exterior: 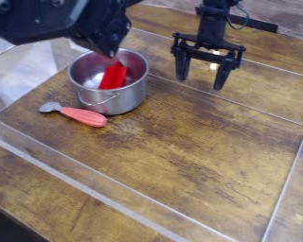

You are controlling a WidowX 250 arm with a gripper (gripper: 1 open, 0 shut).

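Note:
A metal pot (124, 100) stands at the left with a red object (113, 77) inside it. A dark, blurred arm reaches in from the upper left, its lower end hanging over the pot's back rim; the fingers and their state cannot be made out. A pink-handled utensil (83, 116) with a metal head lies in front of the pot, at its lower left.
A black robotic mechanism (210, 43) with finger-like parts stands at the back centre, apart from the pot. The wooden table (192, 170) is clear in front and at the right. Pale lines run along its left and right sides.

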